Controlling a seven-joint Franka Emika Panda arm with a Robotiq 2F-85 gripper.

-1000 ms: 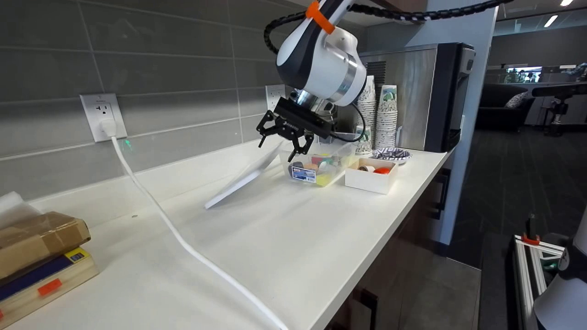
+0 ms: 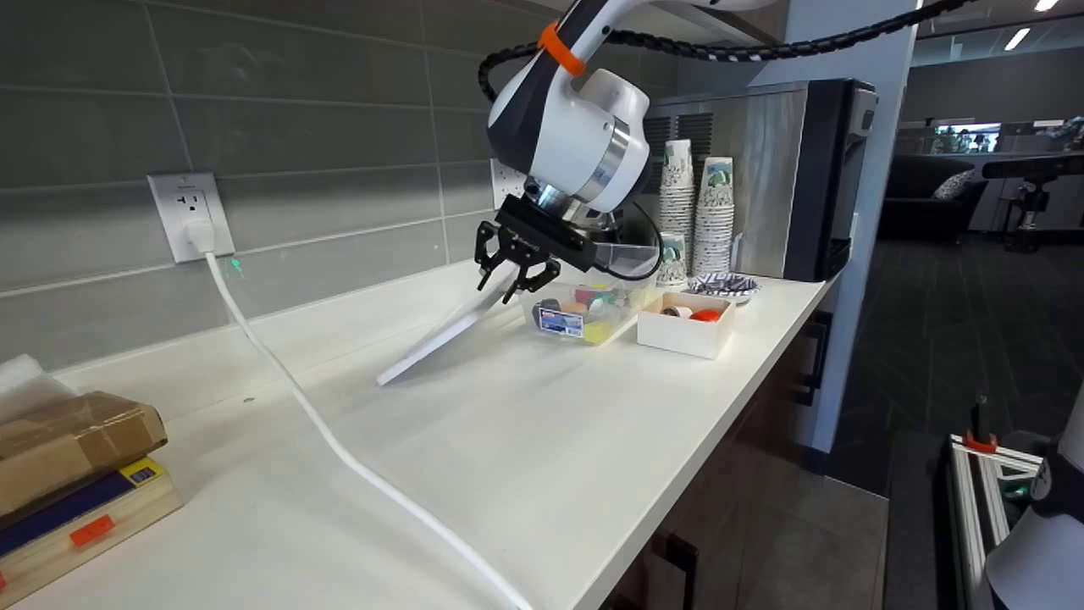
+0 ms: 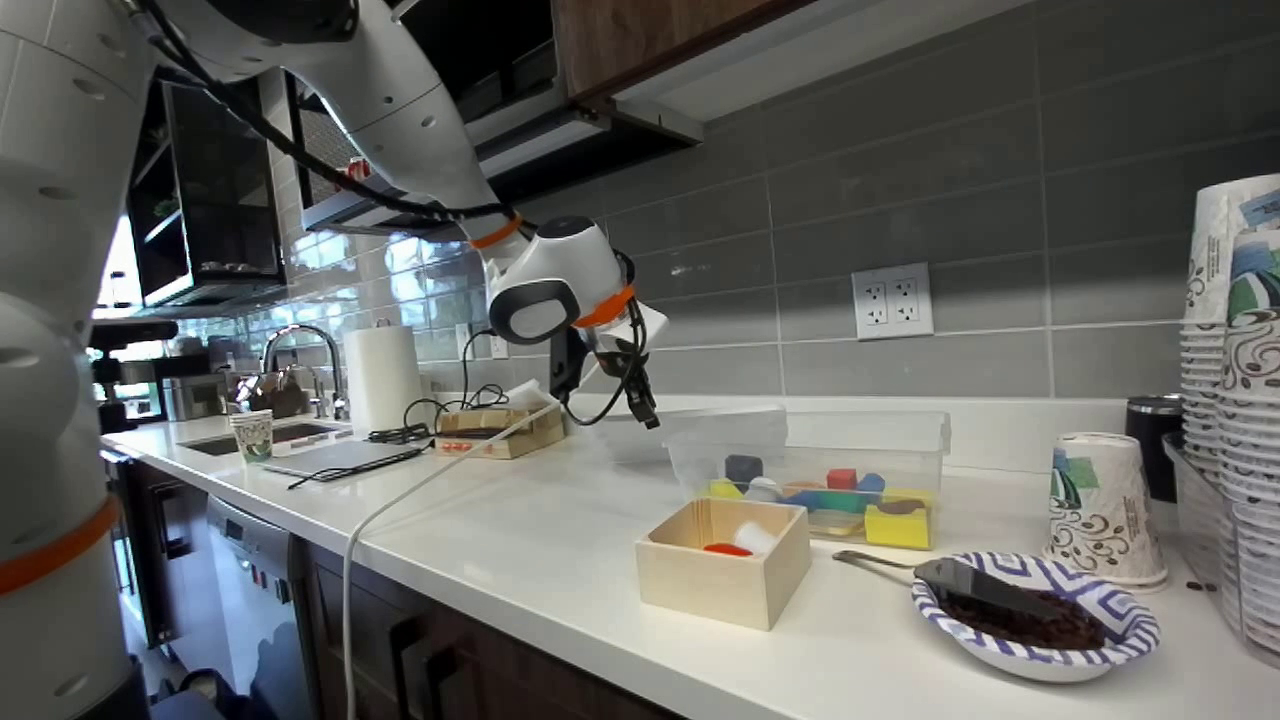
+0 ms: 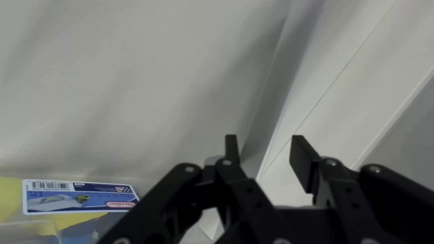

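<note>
A flat white panel, seemingly a lid [image 2: 447, 335], slants up from the counter toward a clear plastic bin [image 2: 627, 317] of colored blocks. My gripper [image 2: 495, 293] is at the panel's raised end, its fingers part open. In exterior view 2, the gripper [image 3: 608, 410] hangs left of the bin [image 3: 930, 462]. A pale edge [image 4: 280, 109] runs down into the gap between the fingertips of the gripper in the wrist view; whether either finger touches it, I cannot tell. The bin's label [image 4: 81, 197] shows at lower left there.
A small wooden box [image 3: 708, 582] with red and white items stands before the bin. Right of it are a patterned bowl [image 3: 1080, 660] with a dark utensil and stacked paper cups [image 3: 1236, 480]. A white cable [image 2: 356, 463] crosses the counter, whose front middle is otherwise clear.
The arm has moved a little left and lower in exterior view 1. Its fingers have drawn closer together around the panel's upper end. The panel and bin look unmoved.
</note>
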